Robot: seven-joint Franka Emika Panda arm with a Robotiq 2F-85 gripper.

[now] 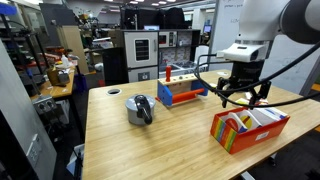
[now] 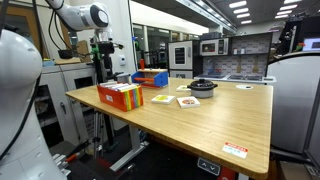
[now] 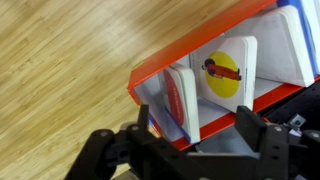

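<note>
My gripper (image 1: pixel 243 99) hangs over the near end of a red box (image 1: pixel 222 132), its fingers apart with nothing held between them. In the wrist view the two dark fingers (image 3: pixel 129 139) stand on either side of a slim white-and-blue item (image 3: pixel 190 108) with a red patch. That item is inside the box, close to its end wall. Beside it rests a white packet (image 3: pixel 228 70) with a yellow disc and a small red figure. More white items fill the rest of the box; their lower parts are hidden by the walls.
A silver pot (image 1: pixel 140 108) with a dark handle stands on the wooden table (image 1: pixel 110 140). Behind it is a blue-and-red rack (image 1: pixel 180 88). Flat cards (image 2: pixel 188 102) lie on the table. The surface left of the box is clear.
</note>
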